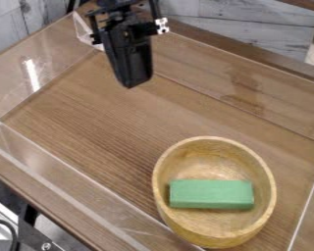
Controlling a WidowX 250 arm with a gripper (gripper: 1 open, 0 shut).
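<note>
The black gripper [130, 69] hangs high over the upper middle of the wooden table, well above and behind a round yellow bowl [215, 227]. It looks shut, with nothing visible between its fingers, though its tips are dark and hard to make out. A green block [211, 194] lies flat inside the bowl.
The wooden table [94, 137] is clear across the middle and left. A pale grey wall [258, 34] runs behind it at the back right. Dark cables [5, 227] show at the lower left corner.
</note>
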